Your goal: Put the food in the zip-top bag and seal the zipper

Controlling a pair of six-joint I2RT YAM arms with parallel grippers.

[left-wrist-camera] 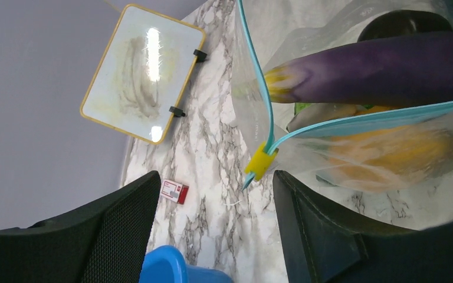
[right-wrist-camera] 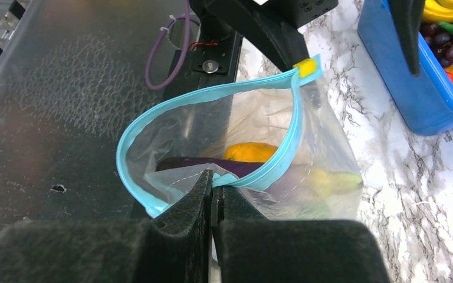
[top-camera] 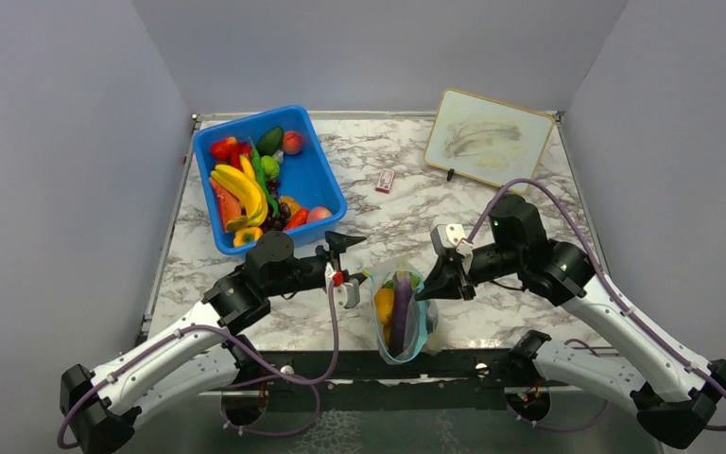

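The clear zip bag (top-camera: 397, 322) with blue rims stands at the front centre, holding an eggplant (left-wrist-camera: 383, 68), a yellow item (right-wrist-camera: 250, 151) and other food partly hidden by plastic. My left gripper is open, facing the yellow slider (left-wrist-camera: 261, 159) at one end of the zipper, with nothing clearly between its fingers. My right gripper is shut on the bag's blue rim (right-wrist-camera: 224, 179) on the other side.
A blue bin (top-camera: 326, 180) of fruit and vegetables stands at the back left. A whiteboard (top-camera: 487, 137) lies at the back right, with a small red box (top-camera: 385, 181) near the middle.
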